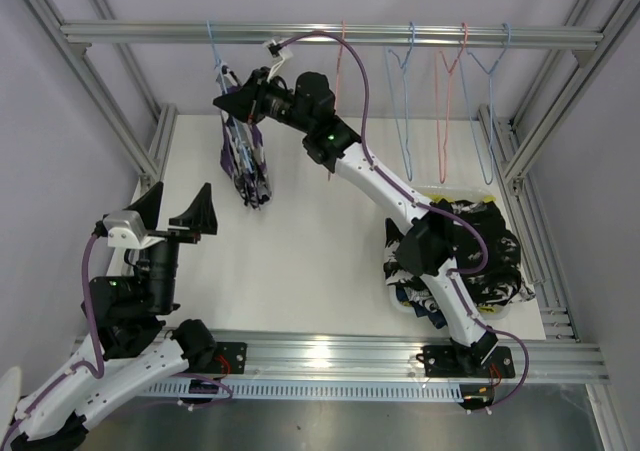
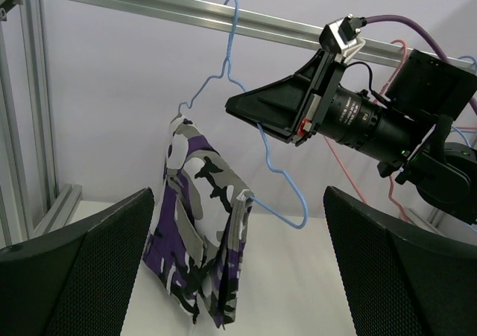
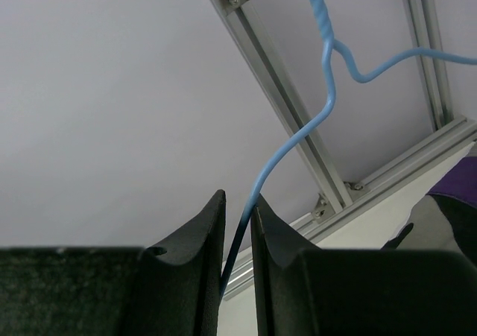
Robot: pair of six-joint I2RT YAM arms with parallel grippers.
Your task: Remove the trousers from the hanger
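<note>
Patterned purple, grey and white trousers (image 1: 243,161) hang on a blue hanger (image 2: 279,174) from the rail, their cloth bunched low on it. My right gripper (image 1: 228,99) is up at that hanger; in the right wrist view its fingertips (image 3: 267,232) meet round the hanger's wire, closed or nearly so. My left gripper (image 1: 172,207) stands open at the lower left of the top view, apart from the trousers, with nothing between its fingers.
The rail (image 1: 550,37) spans the back, with empty blue and pink hangers on its right part. A tray (image 1: 445,190) of dark patterned clothes sits at the right. The middle of the white floor is clear.
</note>
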